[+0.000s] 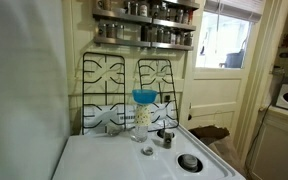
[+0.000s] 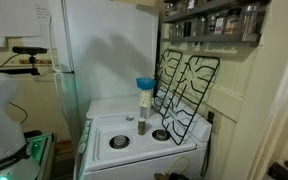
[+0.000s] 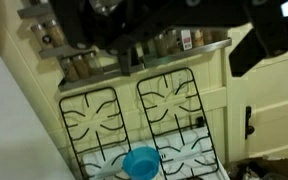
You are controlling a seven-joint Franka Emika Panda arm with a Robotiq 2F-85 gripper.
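Note:
A blue bowl-like piece [image 1: 145, 96] sits on top of a clear container [image 1: 141, 122] with pale yellowish contents or markings, on the white stovetop [image 1: 104, 158]. The same blue piece [image 2: 145, 83] tops the container [image 2: 145, 102] in the second exterior view. Beside it stands a small dark jar [image 1: 167, 141]. A small round item [image 1: 147, 151] lies in front. In the wrist view my gripper is a dark blur along the top, its fingers apart, high above the blue piece [image 3: 141, 163]. Nothing shows between the fingers. The first exterior view does not show the gripper.
Two black burner grates [image 1: 104, 85] lean upright against the back wall. Shelves [image 1: 144, 43] of spice jars hang above them. A tall white panel [image 2: 114, 60] bounds one side of the stove. The near part of the stovetop is mostly clear; round burner openings [image 1: 190, 162] lie at right.

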